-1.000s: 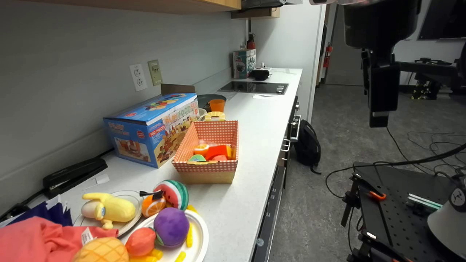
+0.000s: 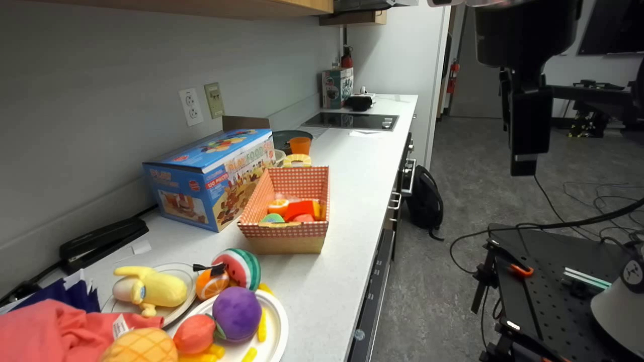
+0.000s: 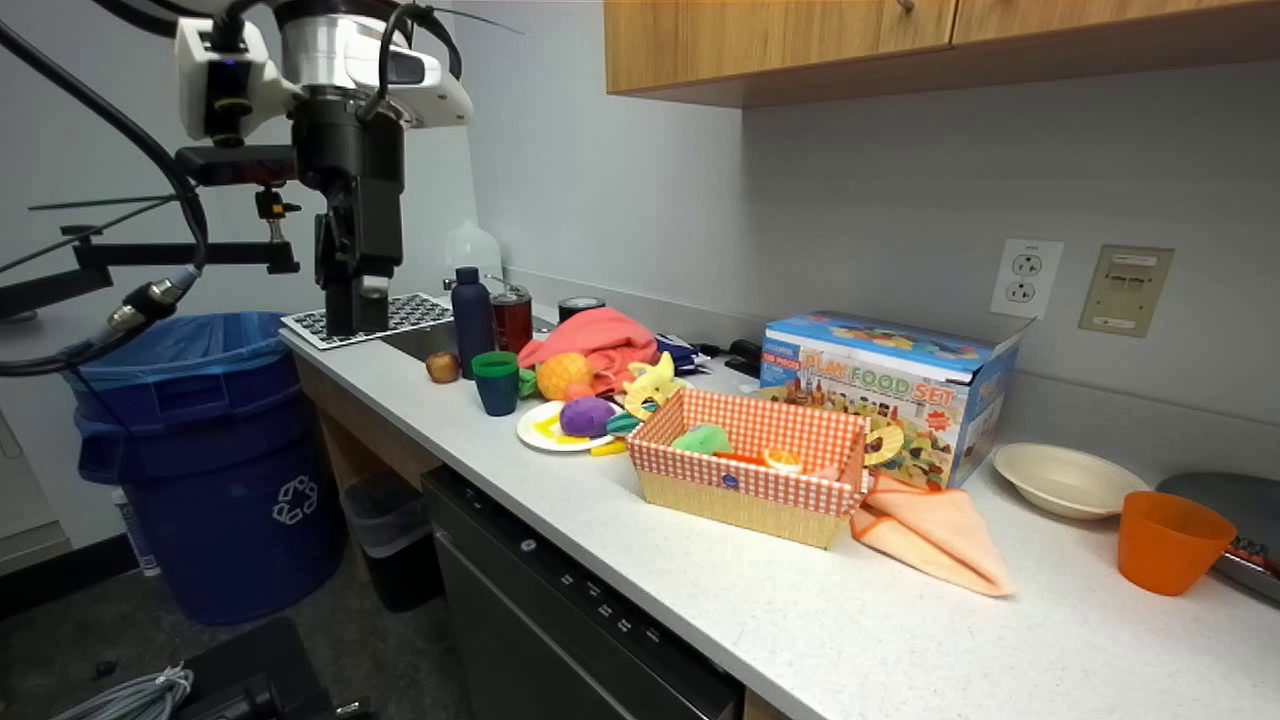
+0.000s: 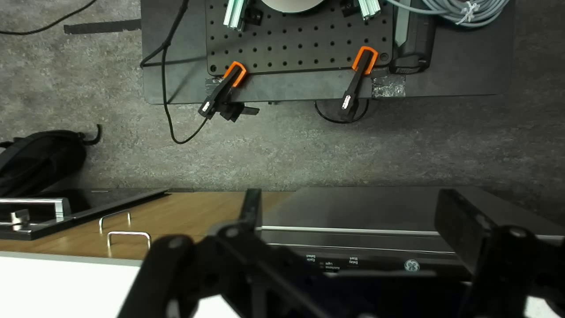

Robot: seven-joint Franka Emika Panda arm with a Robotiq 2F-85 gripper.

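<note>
My gripper stands open, its two dark fingers wide apart with only the floor and cabinet front showing between them. In exterior view 2 the gripper (image 3: 357,314) hangs pointing down, in the air and clear of the counter items. A checked red-and-white basket (image 2: 284,241) holds several toy foods, among them an orange slice and a red piece. On a white plate (image 2: 278,313) lie a purple plum (image 2: 236,313), a red fruit and yellow sticks. Beside it, a plush banana (image 2: 160,288) rests on another plate.
A blue play food box (image 3: 882,372) stands against the wall by the basket. Right of it are an orange cloth (image 3: 936,534), a bowl (image 3: 1068,480) and an orange cup (image 3: 1173,542). A dark bottle (image 3: 473,318) and green cup (image 3: 495,382) stand left. The front right counter is bare.
</note>
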